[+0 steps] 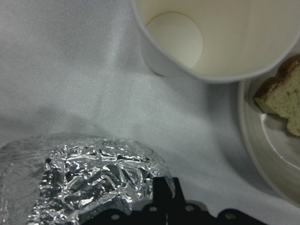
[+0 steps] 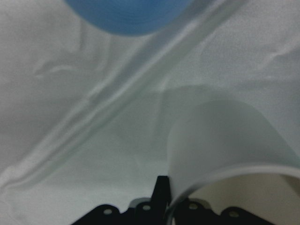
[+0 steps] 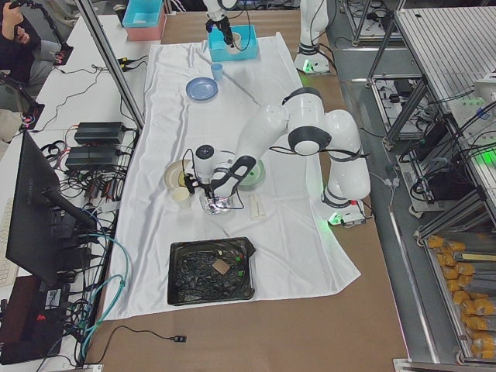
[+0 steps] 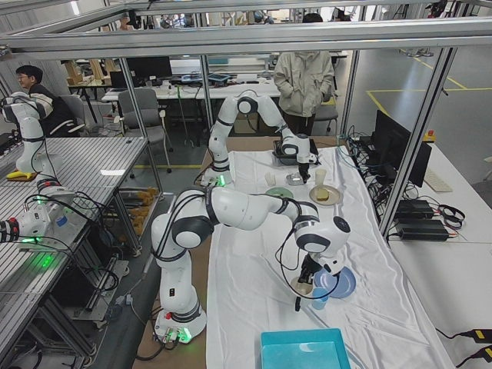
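In the left wrist view my left gripper is shut at the edge of a foil-filled clear container (image 1: 93,178); whether the rim is between its fingers is unclear. A white cup (image 1: 225,42) stands beside a plate (image 1: 251,145) holding a bread slice (image 1: 286,93). In the right wrist view my right gripper is shut on the rim of another white cup (image 2: 220,131), which is above the cloth near a blue cup (image 2: 129,18), beside the blue plate (image 4: 344,280).
A turquoise bin (image 4: 300,334) is at the right arm's end of the table. A black tray (image 3: 209,287) lies at the opposite end. A green plate (image 3: 254,174) is in the middle, with free white cloth (image 3: 217,132) toward the blue plate.
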